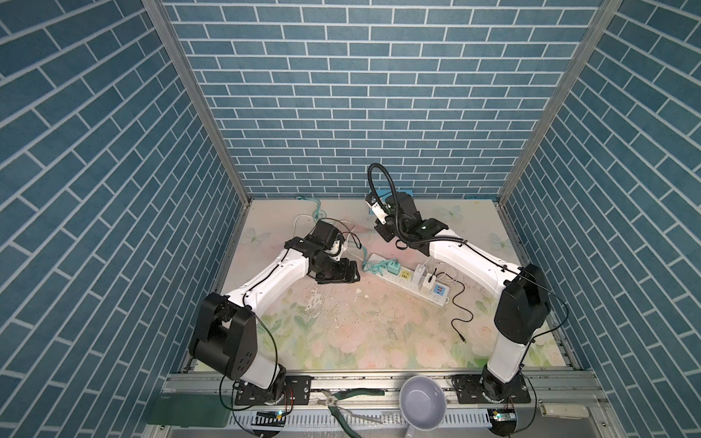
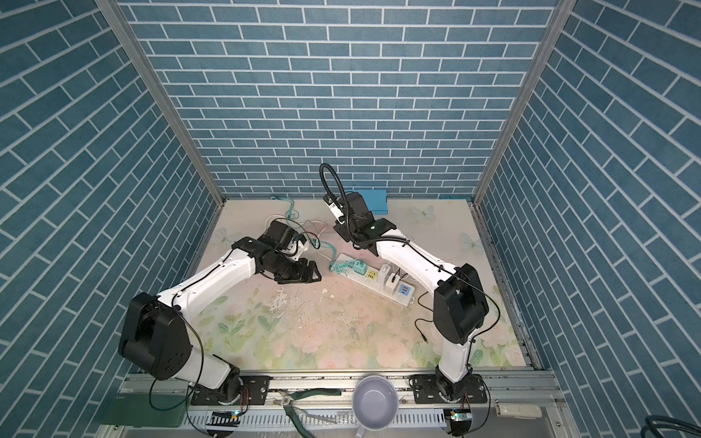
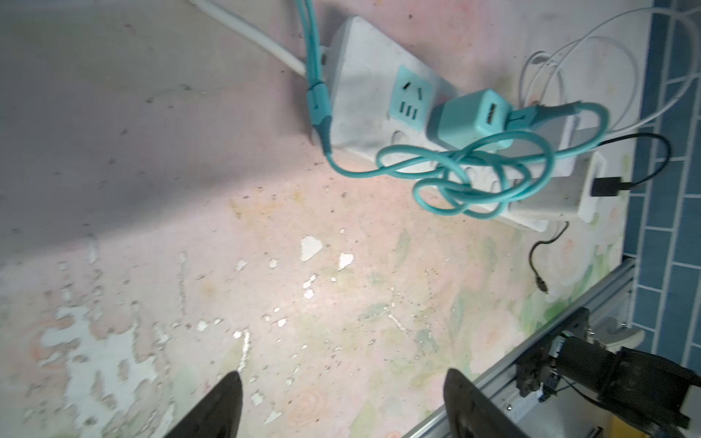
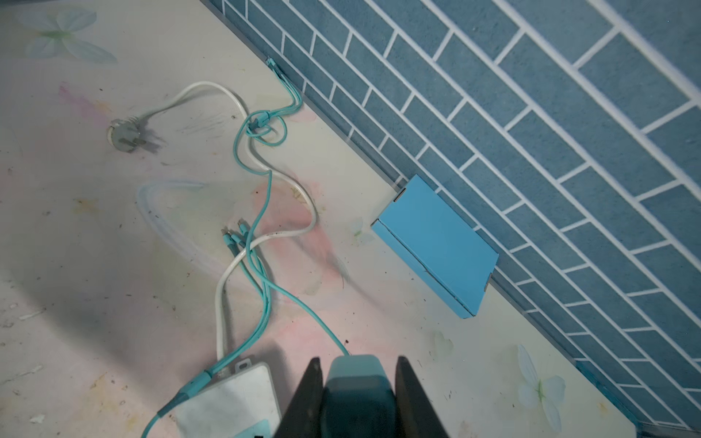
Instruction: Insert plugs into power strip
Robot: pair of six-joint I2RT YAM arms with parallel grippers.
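The white power strip (image 1: 401, 281) lies at the middle right of the table, holding a teal adapter (image 3: 471, 116) with coiled teal cable (image 3: 482, 182) and white adapters (image 2: 385, 271) with cables; in the left wrist view, one socket panel (image 3: 410, 98) is bare. My left gripper hangs above the table left of the strip, fingers apart, nothing between them. My right gripper is raised above the back middle, shut on a teal plug, its cable trailing down toward the back left.
A blue box (image 4: 431, 241) lies against the back wall. A white plug (image 4: 125, 135) and loose cables lie at back left. A grey pan (image 1: 422, 400) sits beyond the front edge. The front middle of the table is clear.
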